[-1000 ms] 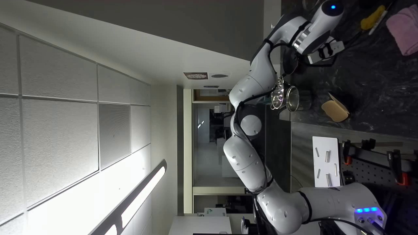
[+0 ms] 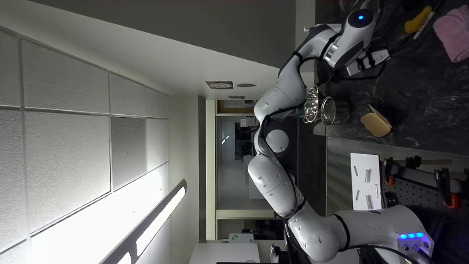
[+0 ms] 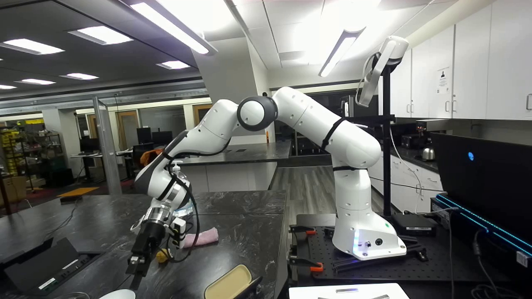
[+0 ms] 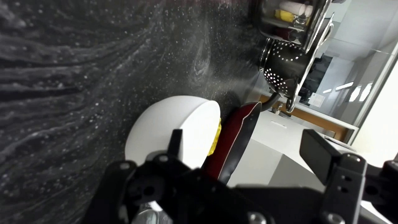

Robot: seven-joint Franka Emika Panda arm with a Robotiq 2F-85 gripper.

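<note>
A white bowl rests on the dark table in the wrist view, with a bit of a yellow object showing at its far rim. My gripper is open, its fingers wide apart and nothing held between them. One finger overlaps the bowl's near side in this view; whether it touches cannot be told. In exterior view 2 my gripper points down just above the bowl, which is cut by the lower edge. Exterior view 1 hides the fingertips behind the arm.
Beyond the bowl are a red pan, a metal colander and a shiny metal pot with things reflected in its side. A pink towel, a yellow item and a tan container lie on the table.
In exterior view 1 the arm's hand has shifted left and slightly down in the picture, which is upward off the table. The objects on the table look unmoved.
</note>
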